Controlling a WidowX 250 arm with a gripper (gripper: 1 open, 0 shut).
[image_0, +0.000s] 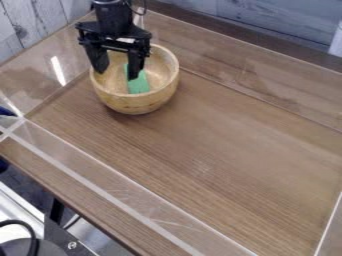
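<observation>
A tan round bowl (154, 92) sits on the wooden table near its upper left. Inside it lies a small green object (138, 82). My black gripper (116, 59) hangs over the bowl's back left, its dark fingers apart and reaching down toward the inside, left of and above the green object. Whether the fingertips touch anything is too small to tell.
The wooden table (221, 160) is bare to the right and in front. A pale wall stands behind. Clear tape strips cross the near left. A dark cable shows at the bottom left corner.
</observation>
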